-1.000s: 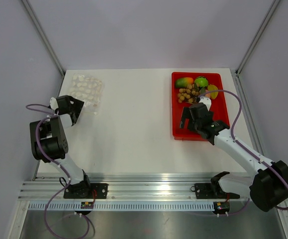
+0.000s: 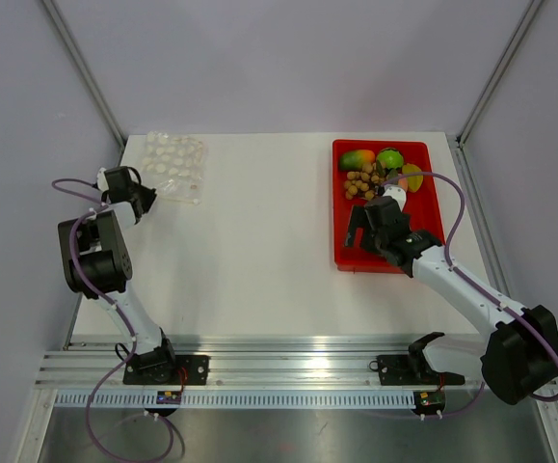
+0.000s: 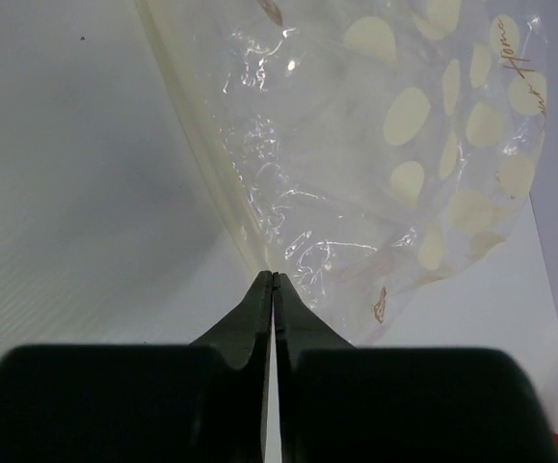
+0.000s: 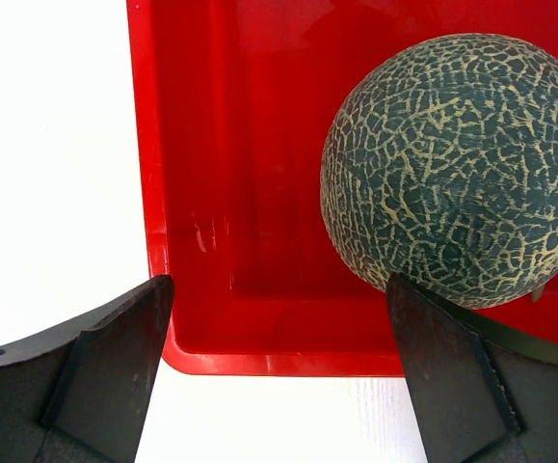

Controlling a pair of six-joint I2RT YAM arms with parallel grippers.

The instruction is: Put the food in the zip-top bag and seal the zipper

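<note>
The clear zip top bag point(image 2: 172, 164) with pale dots lies flat at the table's far left corner. At its near edge is my left gripper point(image 2: 151, 198). In the left wrist view its fingertips point(image 3: 266, 280) meet right at the border of the bag point(image 3: 356, 154); whether film is caught between them cannot be made out. Over the near part of the red tray, my right gripper point(image 2: 367, 233) stands open. Beneath and beside its right finger sits a round, dark green netted melon point(image 4: 462, 174); nothing is held between the two fingers.
The red tray point(image 2: 340, 258) also holds a mango point(image 2: 358, 159), a green vegetable point(image 2: 389, 158), a cluster of small brown fruits point(image 2: 362, 182) and a yellow fruit point(image 2: 412, 177). Bare white table point(image 2: 259, 251) separates bag and tray.
My left gripper has narrowed from wider open and moved slightly away from the robot. The bag has shifted a little to the right. My right arm has barely moved.
</note>
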